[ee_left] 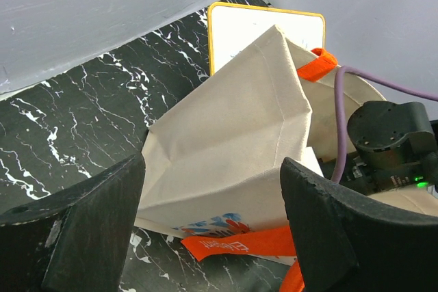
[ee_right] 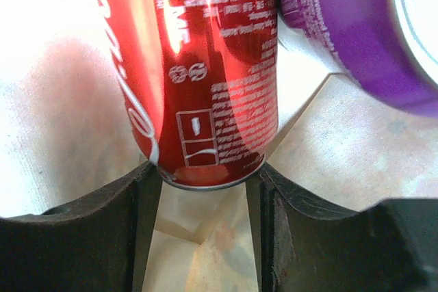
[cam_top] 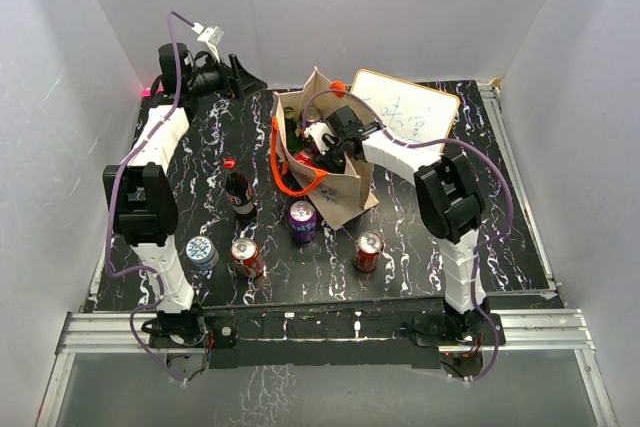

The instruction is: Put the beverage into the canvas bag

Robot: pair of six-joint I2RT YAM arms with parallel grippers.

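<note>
The canvas bag (cam_top: 350,187) with orange straps stands at the back centre. My right gripper is down inside it, its fingertips at the bottom end of a red can (ee_right: 219,100); whether they grip it is unclear. A purple can (ee_right: 363,25) lies beside the red one. My left gripper (cam_top: 240,77) hangs open and empty at the back left, facing the bag's side (ee_left: 226,135). On the table stand a cola bottle (cam_top: 240,192), a purple can (cam_top: 302,222), two red cans (cam_top: 248,259) (cam_top: 367,252) and a blue-white can (cam_top: 202,252).
A whiteboard (cam_top: 420,107) rests behind the bag at the right. Grey walls enclose the marble table (cam_top: 300,277) at back and sides. Bare table shows at the front centre and right.
</note>
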